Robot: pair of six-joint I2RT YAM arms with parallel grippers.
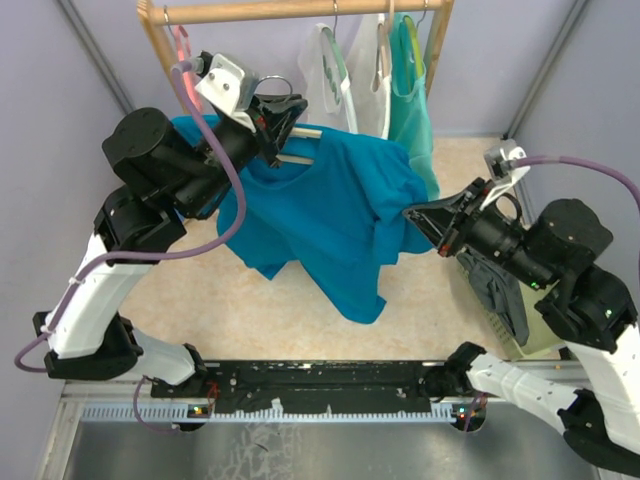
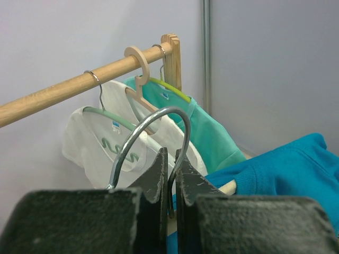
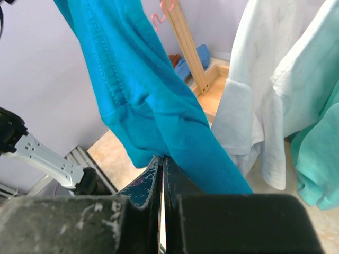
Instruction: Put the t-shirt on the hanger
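The blue t-shirt (image 1: 330, 220) hangs spread over a wooden hanger (image 1: 296, 158), whose bars show at the neck opening. My left gripper (image 1: 275, 150) is shut on this hanger at the base of its metal hook (image 2: 183, 117), which curves up past the fingertips in the left wrist view. On the shirt's right side, my right gripper (image 1: 434, 240) is shut, with a thin fold of blue cloth (image 3: 159, 132) at its fingertips. Most of the hanger's right arm lies hidden inside the shirt; a short wooden part (image 2: 229, 187) shows beside the collar.
Behind stands a wooden rack rail (image 1: 260, 13) with white garments (image 1: 370, 80) and a teal garment (image 1: 410, 115) on hangers, close to the shirt. A pale green basket (image 1: 535, 335) with dark cloth is at the right. Open floor lies below the shirt.
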